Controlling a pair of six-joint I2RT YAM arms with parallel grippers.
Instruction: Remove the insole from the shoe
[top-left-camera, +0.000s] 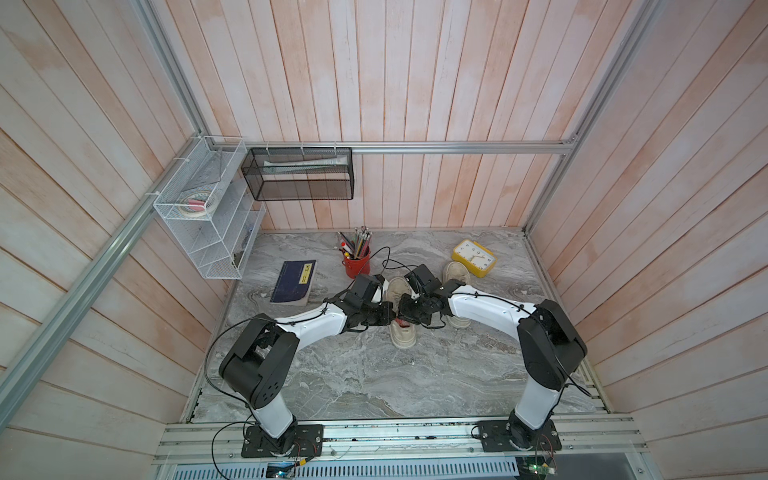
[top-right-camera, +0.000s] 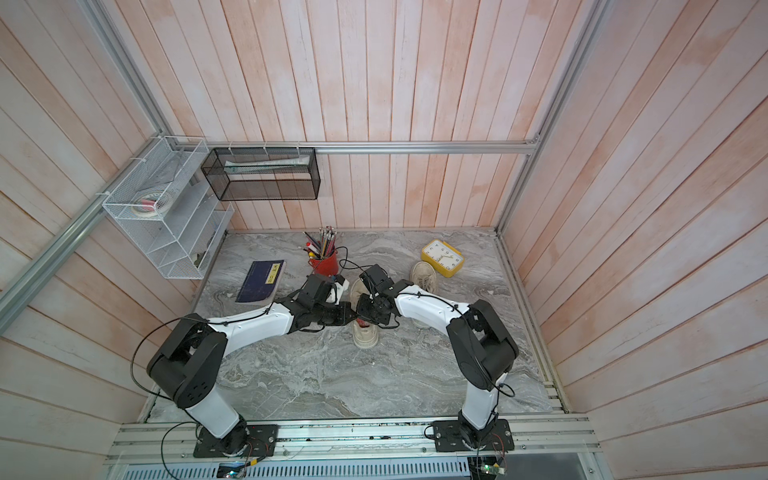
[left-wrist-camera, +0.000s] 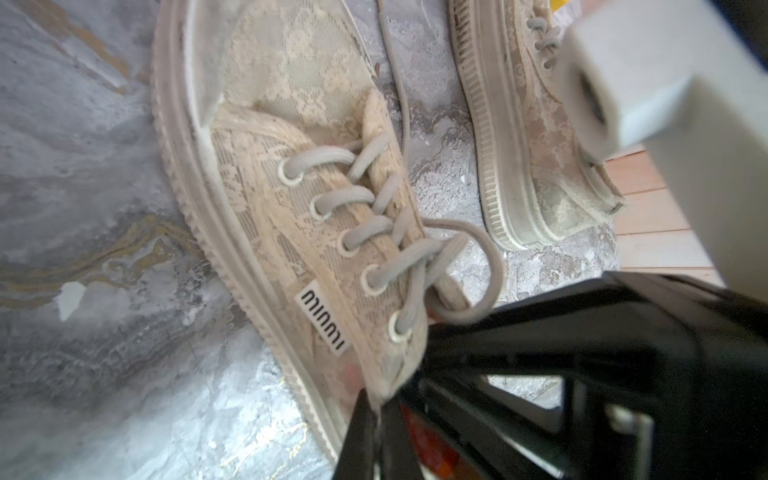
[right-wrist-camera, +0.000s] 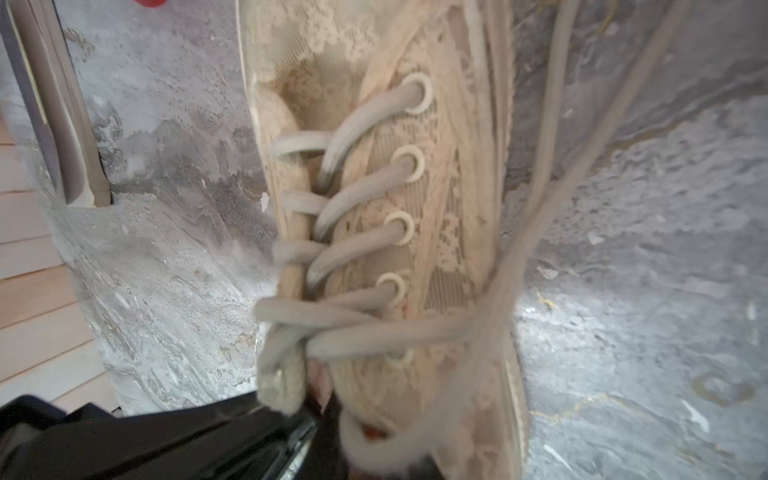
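Observation:
A cream lace sneaker (left-wrist-camera: 264, 208) lies on the grey marble table with both grippers crowded at its opening. My left gripper (top-left-camera: 389, 315) is shut at the opening's edge below the laces; I see nothing clearly held. My right gripper (top-left-camera: 405, 313) reaches in from the right, over the opening; its fingertips are hidden behind the laces and collar, so their spread is unclear. A little red shows inside the shoe, mostly covered by the grippers; the insole cannot be made out clearly. The second sneaker (left-wrist-camera: 528, 136) lies to the right.
A red pen cup (top-left-camera: 356, 267) stands behind the left arm, a navy notebook (top-left-camera: 289, 280) lies at left, and a yellow clock (top-left-camera: 472, 257) stands at back right. Wire racks (top-left-camera: 296, 172) hang on the walls. The front of the table is clear.

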